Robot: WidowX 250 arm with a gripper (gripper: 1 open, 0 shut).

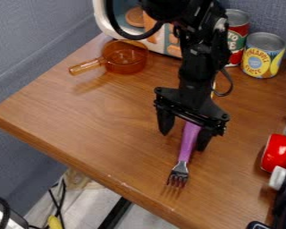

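A purple-handled fork [188, 143] lies on the wooden table, its metal tines pointing toward the front. My black gripper [184, 128] is just above the back end of the handle, with its two fingers apart on either side, slightly behind where the fork's head lies. I cannot make out contact with the handle.
An amber pan [124, 56] sits at the back left, cans [264, 55] at the back right. A red-and-white bottle [277, 153] and dark items line the right edge. The left and middle of the table [79, 121] are otherwise clear.
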